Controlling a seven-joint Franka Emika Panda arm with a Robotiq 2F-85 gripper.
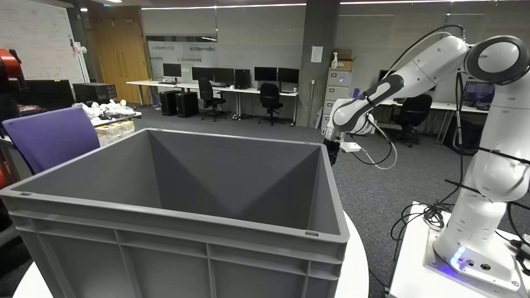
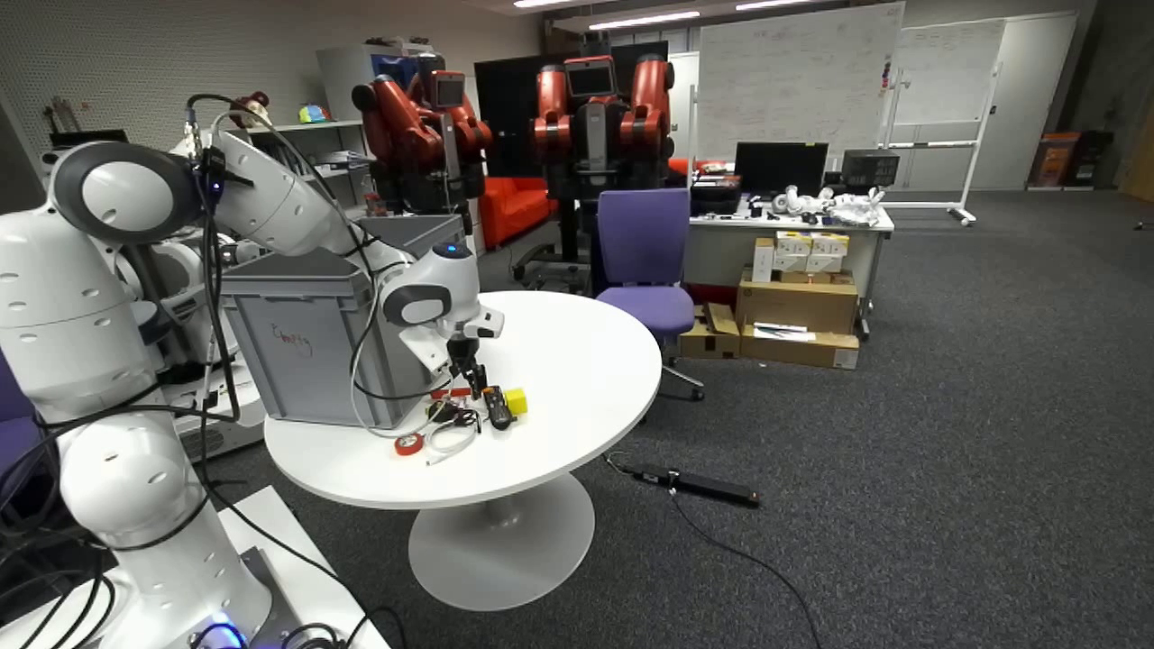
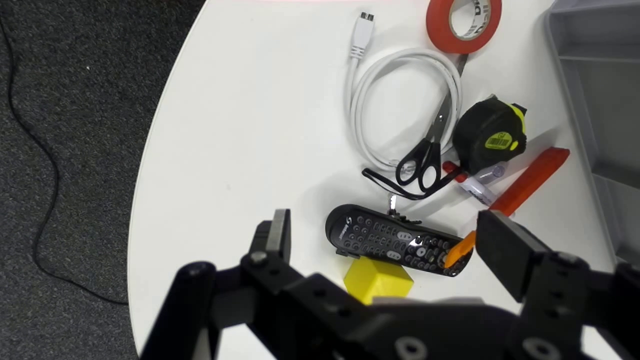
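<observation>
In the wrist view my gripper is open above the table, its two fingers spread wide with nothing gripped. Below and between them lie a black remote control and a yellow block against its lower edge. An orange-and-red tool reaches from the remote's right end toward the bin. Farther up are black-handled scissors, a black tape measure, a coiled white cable, a marker and a roll of red tape. The right finger hides some of the table.
A deep grey bin, its visible interior bare, stands on the round white table beside the small objects. The table's far side is clear. A purple chair stands beyond its edge.
</observation>
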